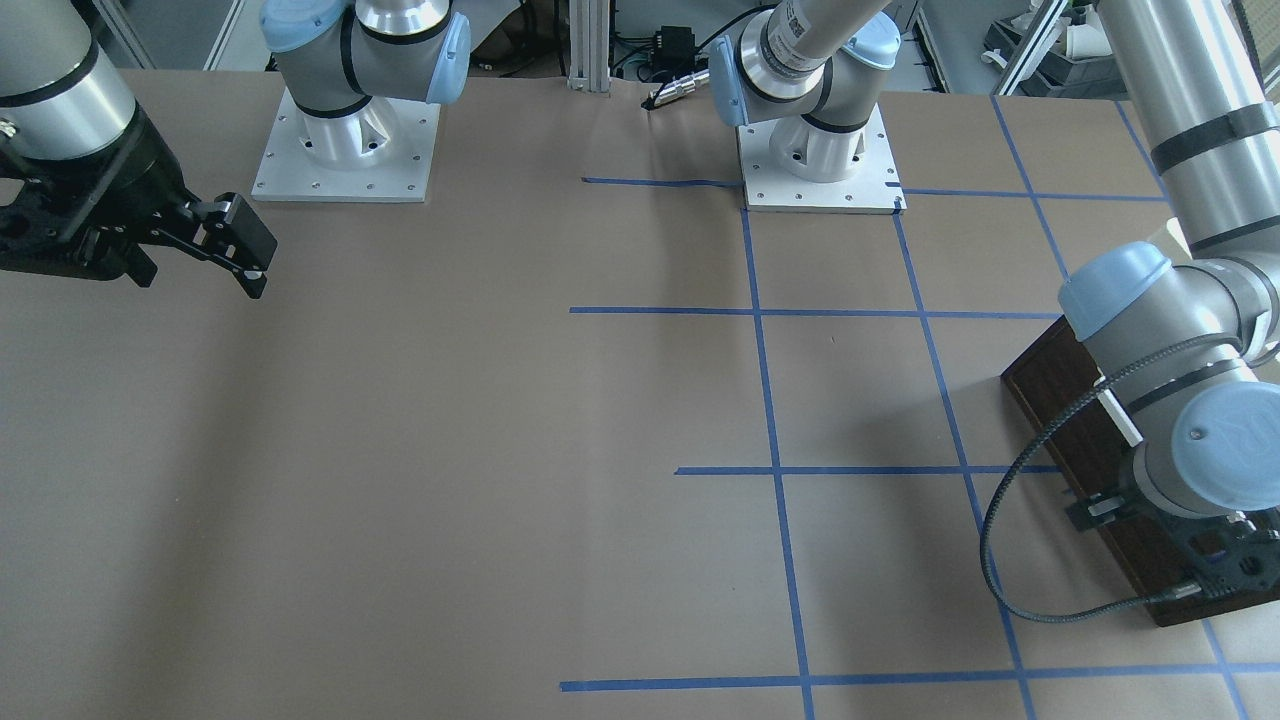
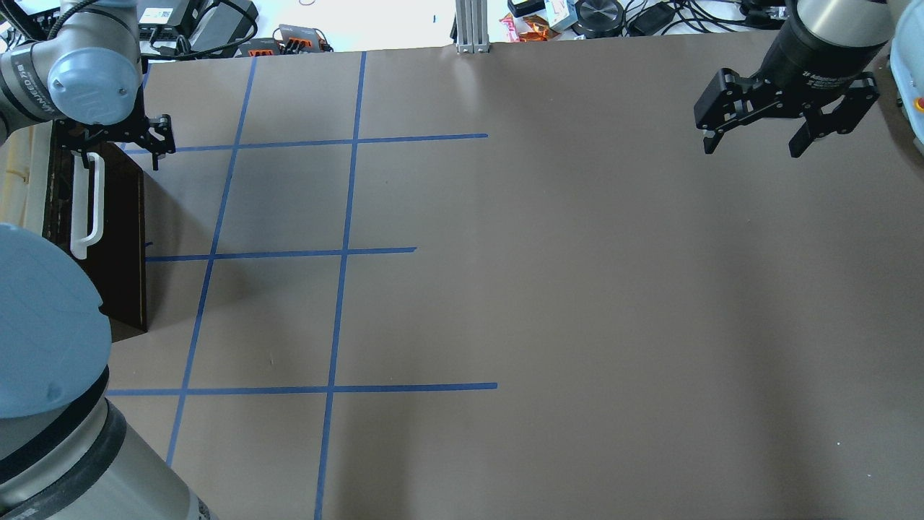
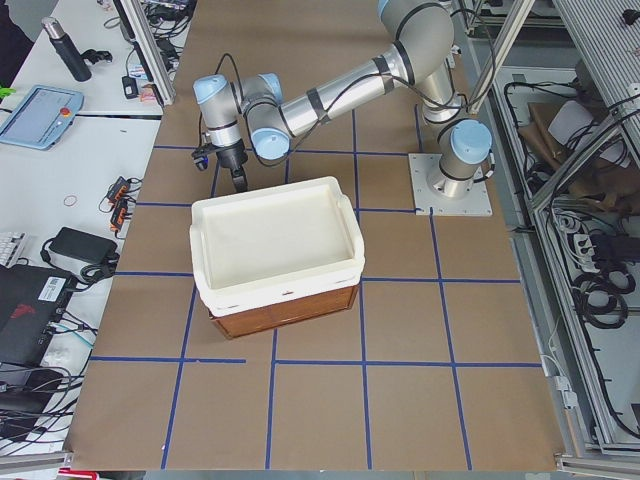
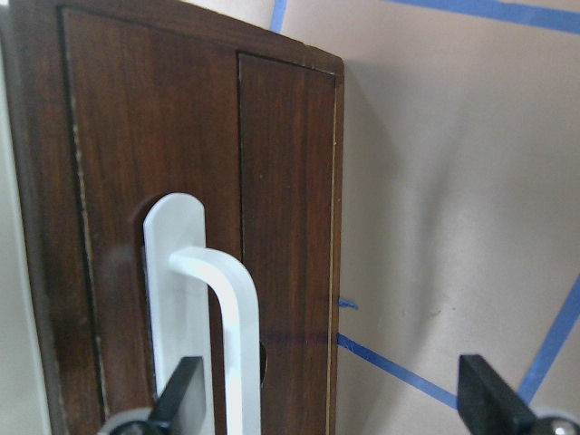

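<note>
A dark wooden box (image 2: 121, 260) with a white bar handle (image 4: 237, 335) on its side and a cream tray on top (image 3: 275, 240) sits on the taped table. My gripper is low over that handled side, its two fingertips wide apart in the wrist view. The left one is by the handle's lower part, the right one over bare table beyond the box's edge. Nothing shows held between them. In the front view the arm hides much of the box.
One other arm stands at the table, with a black gripper (image 2: 779, 121) at top left, and the two white base plates (image 1: 342, 180) at the back carry that arm and my own. The middle of the taped table (image 1: 600, 420) is clear.
</note>
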